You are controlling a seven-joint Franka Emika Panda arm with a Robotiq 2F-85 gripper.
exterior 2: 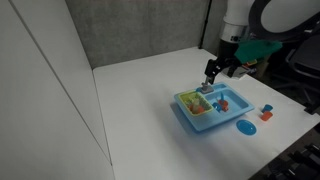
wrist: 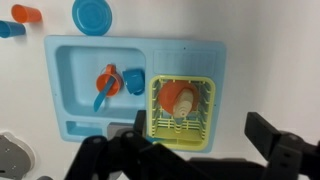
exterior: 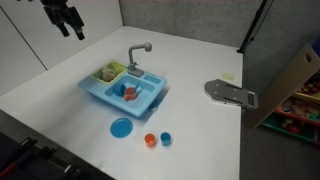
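High over the table, my gripper (exterior: 73,34) stands open and holds nothing, to the upper left of a light-blue toy sink (exterior: 148,104). A yellow basket (wrist: 157,133) fills one side of the sink. Inside the basket are a round orange-red piece (wrist: 172,92) and a tan-brown piece (wrist: 183,104). The sink's basin holds an orange cup (wrist: 112,72), a blue cup (wrist: 134,76) and a blue utensil (wrist: 102,97). In the wrist view, the two dark fingers (wrist: 262,133) spread on either side of the basket, well above it.
A grey faucet (exterior: 134,57) rises at the sink's back edge. In front lie a blue plate (exterior: 121,128), an orange cup (exterior: 150,140) and a blue cup (exterior: 166,139). A grey metal piece (exterior: 230,94) lies to the right; much white table is clear.
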